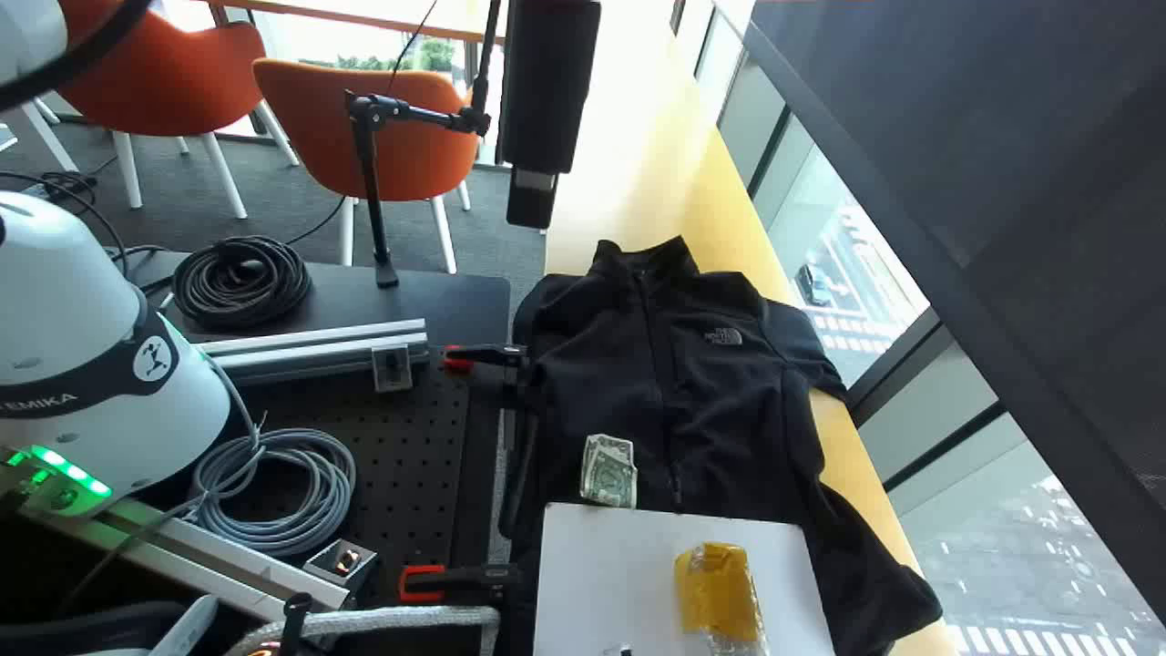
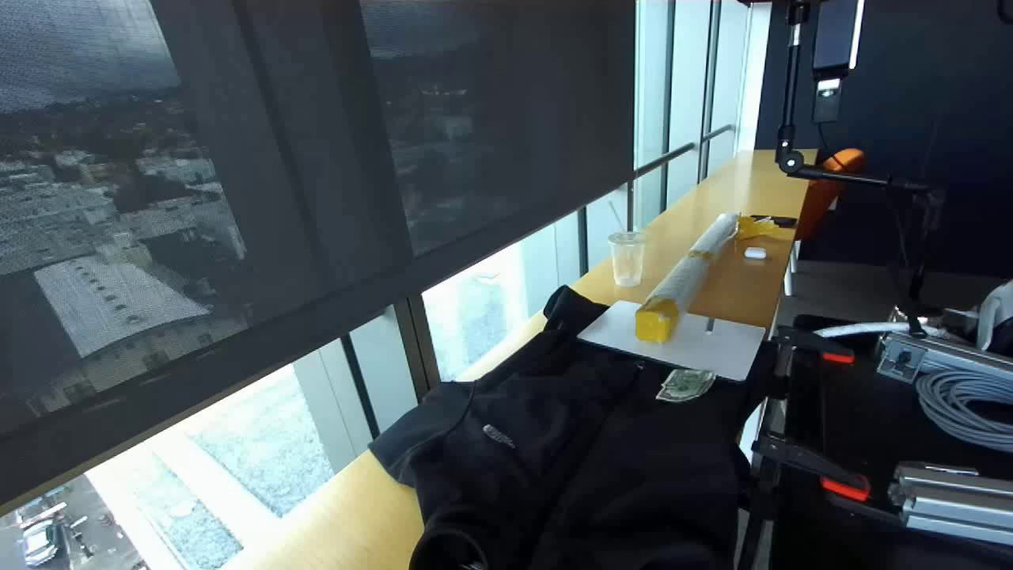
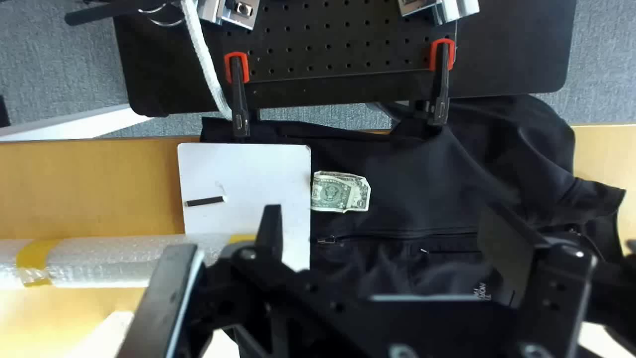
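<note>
In the wrist view my gripper is open, its dark fingers (image 3: 272,229) wide apart with nothing between them. Below it a black jacket (image 3: 411,173) lies spread on the wooden counter. A folded dollar bill (image 3: 341,192) rests on the jacket, touching or very close to the edge of a white board (image 3: 244,170). Exterior view 1 shows the bill (image 1: 608,471) just beyond the board (image 1: 623,558), left of the jacket's zipper. Also in exterior view 2, the bill (image 2: 685,385) lies flat beside the board (image 2: 731,347). The gripper cannot be clearly made out in the exterior views.
A bubble-wrapped roll with yellow tape (image 2: 688,280) lies partly over the board. On the board is a short black stick (image 3: 204,202). A clear cup (image 2: 627,258) stands near the window. Two red-tipped clamps (image 3: 236,68) grip the black table's edge.
</note>
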